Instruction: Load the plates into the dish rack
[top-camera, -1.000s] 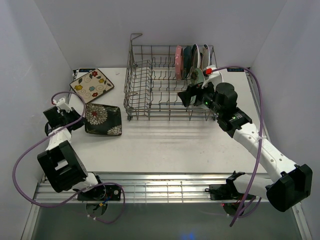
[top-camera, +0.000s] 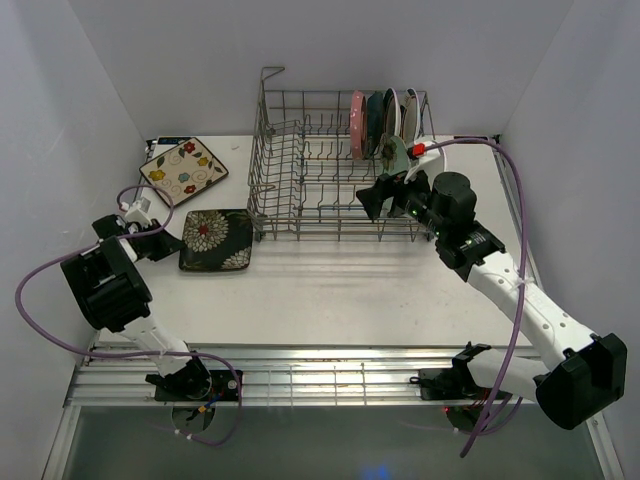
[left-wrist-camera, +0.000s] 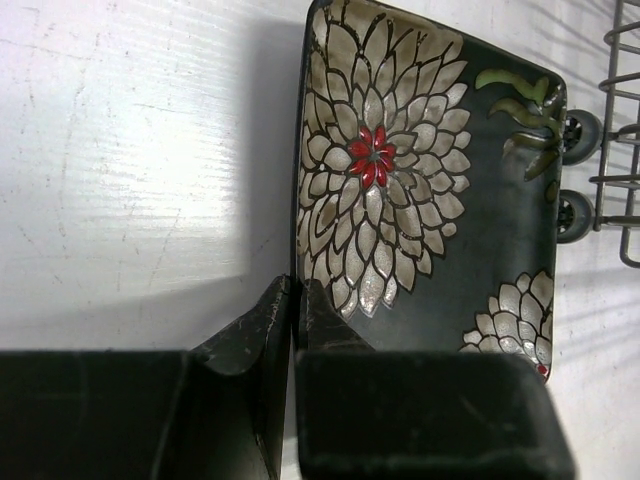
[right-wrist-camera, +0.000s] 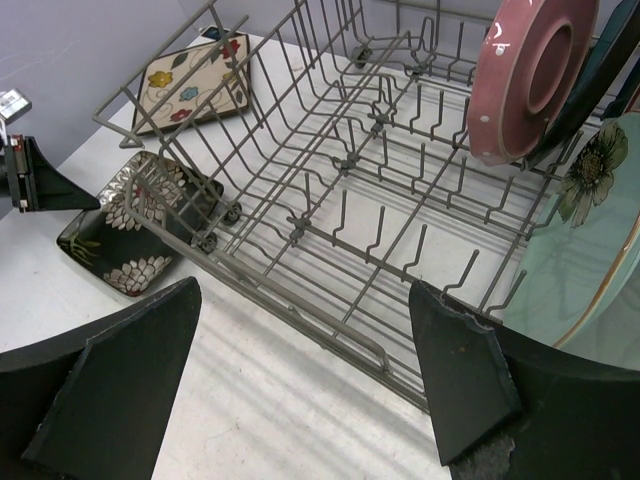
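A dark square plate with white flowers (top-camera: 215, 240) (left-wrist-camera: 430, 170) (right-wrist-camera: 140, 230) lies on the counter left of the dish rack (top-camera: 310, 170) (right-wrist-camera: 350, 330). My left gripper (top-camera: 172, 245) is shut on the plate's left edge. A cream floral plate (top-camera: 183, 172) (right-wrist-camera: 185, 85) lies behind it. Several plates stand upright in the rack's right part, including a pink one (top-camera: 356, 125) (right-wrist-camera: 510, 90) and a pale green one (right-wrist-camera: 580, 250). My right gripper (top-camera: 385, 192) stands open over the rack's front right, near the pale green plate.
The middle and left part of the rack are empty. The counter (top-camera: 330, 295) in front of the rack is clear. Grey walls bound the workspace on both sides and at the back.
Over the last second my left gripper and the dark plate in it moved slightly to the right, and the left arm's body shifted. The right arm barely moved.
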